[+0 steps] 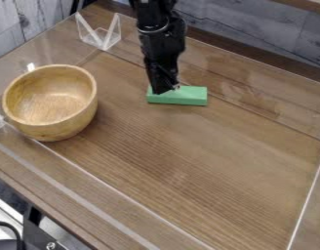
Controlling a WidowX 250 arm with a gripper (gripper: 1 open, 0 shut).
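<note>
A green rectangular block (186, 96) lies flat on the wooden tabletop, right of centre toward the back. My black gripper (164, 83) points down from the top of the view, its tips just over the block's back left part. Whether the fingers touch the block, or stand open or shut, I cannot tell.
A large wooden bowl (51, 100) occupies the left side of the table. The front and right of the tabletop (202, 186) are bare. A dark wooden wall (254, 29) runs along the back, and cables show at the lower left.
</note>
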